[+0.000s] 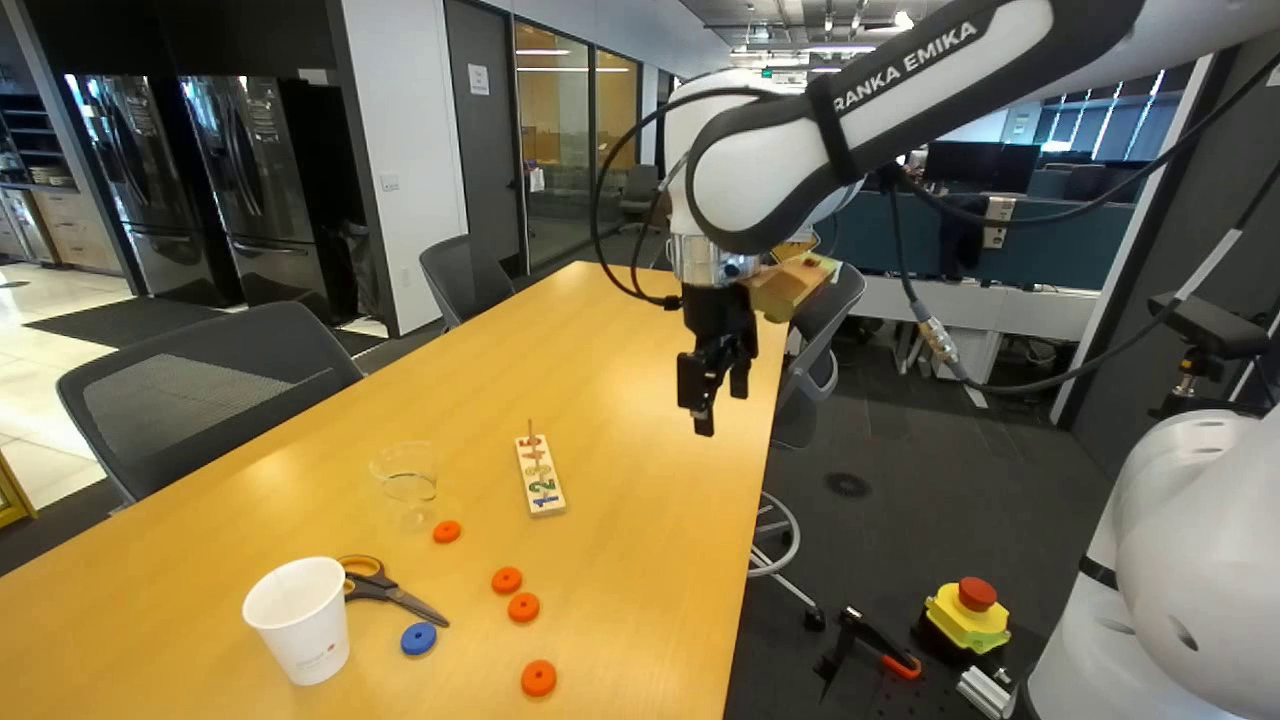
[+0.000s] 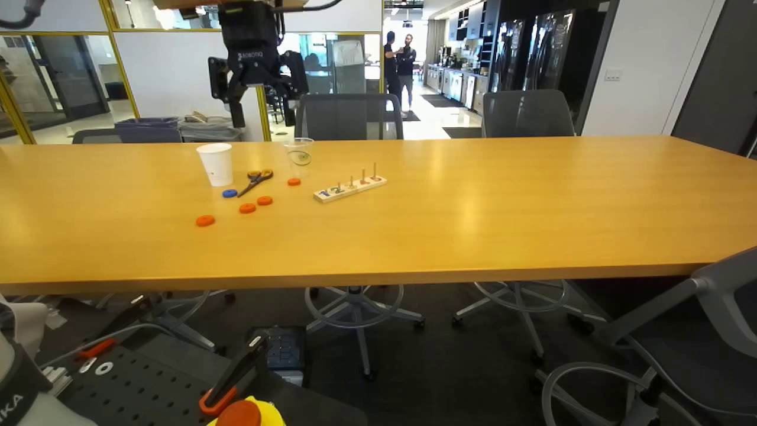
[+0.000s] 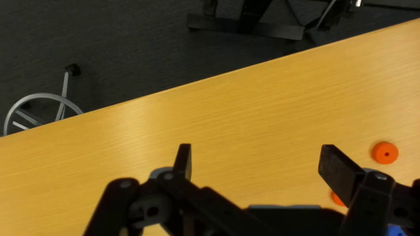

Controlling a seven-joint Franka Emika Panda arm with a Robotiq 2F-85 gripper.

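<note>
High over the table, my gripper is open, and only bare wood shows between its fingers in the wrist view. A wooden board with printed numbers and upright pegs lies flat on the table; no rings sit on its pegs. Several orange rings are scattered toward the near edge, one of them just right of my right finger. A blue ring rests by the scissors. In the wrist view my right finger partly covers another orange ring.
A white paper cup stands beside the scissors, and a clear plastic cup stands to the left of the board. The table is bare to the right of the board in exterior view 2. Chairs line its edges.
</note>
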